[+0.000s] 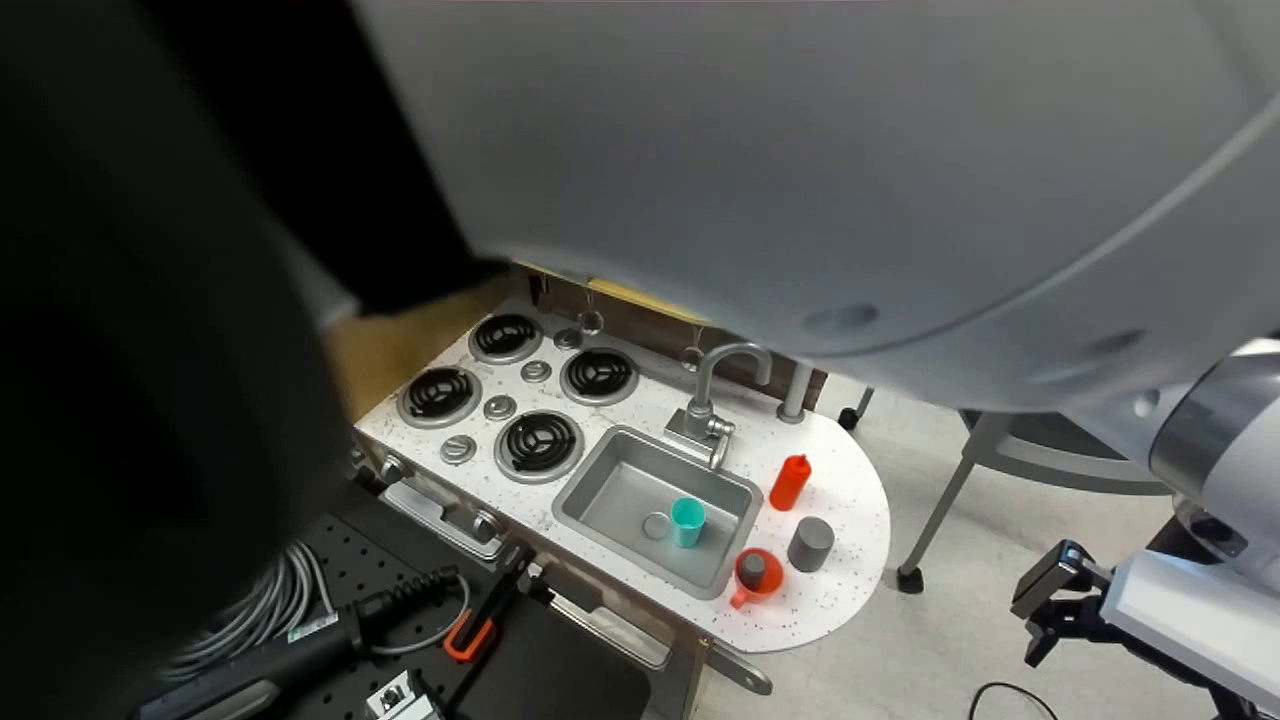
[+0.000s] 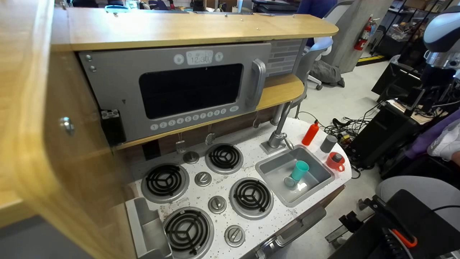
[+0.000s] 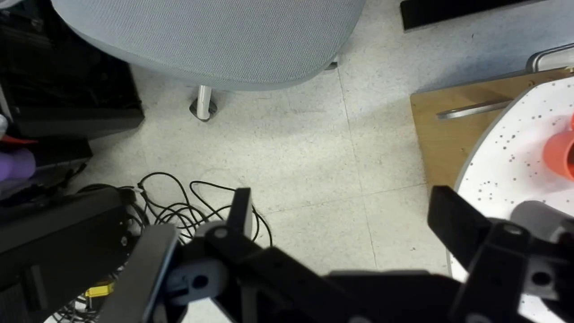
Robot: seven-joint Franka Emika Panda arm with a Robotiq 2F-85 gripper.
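Observation:
Off the rounded end of the toy kitchen counter (image 1: 846, 480), my gripper (image 1: 1053, 606) hangs over the floor. The wrist view shows my gripper open, its fingers wide apart with only floor visible between them. An orange-red mug (image 1: 758, 576) with a dark grey piece inside stands beside the sink. Close to it are a grey cylinder (image 1: 811, 544) and a red bottle (image 1: 791, 482). In the grey sink (image 2: 280, 190) sits a turquoise cup (image 2: 300, 170). The cylinder (image 3: 538, 218) is partly hidden behind a finger in the wrist view.
Stove burners (image 2: 251, 198) and knobs fill the counter's left part. A faucet (image 2: 281, 125) rises behind the sink, and a microwave (image 2: 189, 86) hangs above the burners. A grey chair (image 3: 215, 37) and loose cables (image 3: 183, 212) are near the gripper; bare floor lies between.

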